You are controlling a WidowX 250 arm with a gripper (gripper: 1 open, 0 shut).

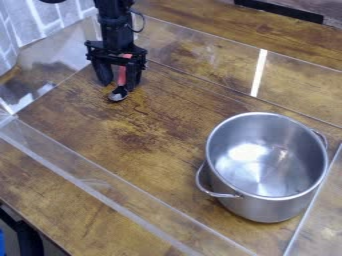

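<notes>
My black gripper (118,70) is at the upper left, low over the wooden table (140,150), around a small red-handled utensil (122,76) with a dark, shiny end pointing toward the camera. The gripper hides much of the red handle; whether its fingers are closed on it I cannot tell. A large steel pot (263,170) with wire handles stands at the lower right.
Clear plastic strips or panels border the work area, with crumpled pale material (22,45) at the top left. The middle of the table between gripper and pot is bare.
</notes>
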